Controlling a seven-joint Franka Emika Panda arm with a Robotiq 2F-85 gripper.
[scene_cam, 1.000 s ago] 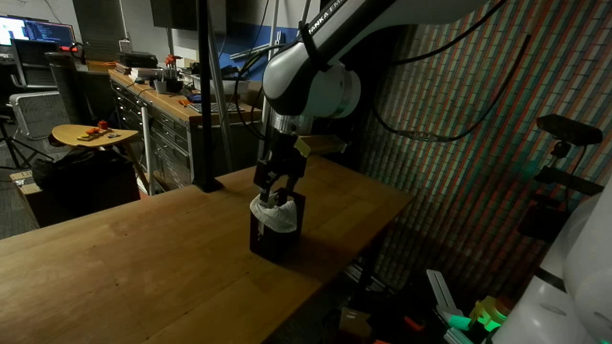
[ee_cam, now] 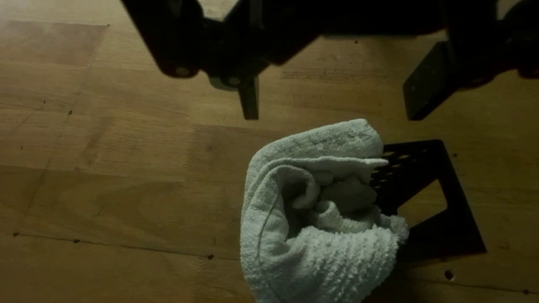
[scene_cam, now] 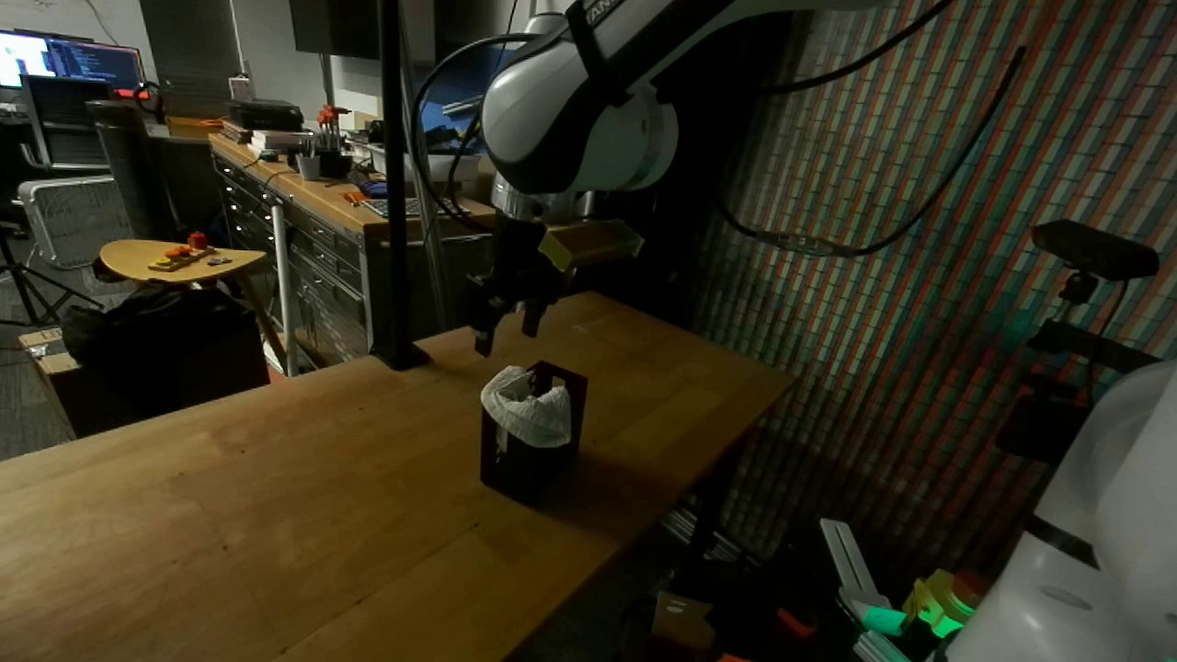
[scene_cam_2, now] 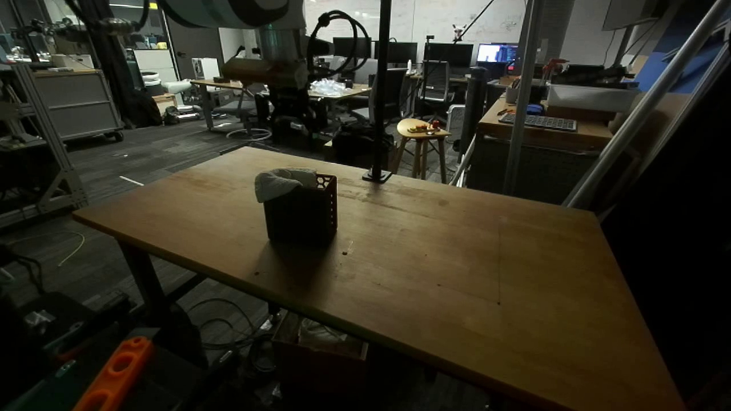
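Observation:
A black perforated bin stands upright on the wooden table. Bunched in its top is a white towel, part of which drapes over the rim; exterior view 2 shows the same towel hanging over one side of the bin. Seen from the wrist, the towel is folded round a hollow and covers much of the bin. My gripper hovers above and behind the bin, clear of the towel. Its fingers are spread wide, with only bare table visible between them.
A black upright post is fixed at the table's far edge, left of the bin. Most of the tabletop is bare. A patterned curtain hangs beyond the table's right side.
The gripper has risen out of the bin's top and shifted slightly left and away. The towel and bin have stayed in place.

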